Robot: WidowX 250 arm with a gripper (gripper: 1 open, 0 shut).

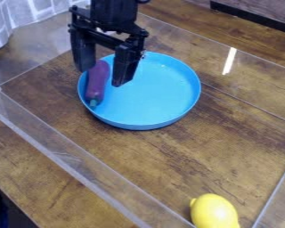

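A purple eggplant (96,87) lies in the left part of a round blue plate (157,98). My black gripper (104,61) hangs over the plate's back-left part with its two fingers spread open, one on either side above the eggplant's upper end, which it partly hides.
A yellow lemon-like object (213,210) lies at the front right of the wooden table (216,160). A clear strip or edge runs diagonally along the left side. The table to the right of the plate is clear.
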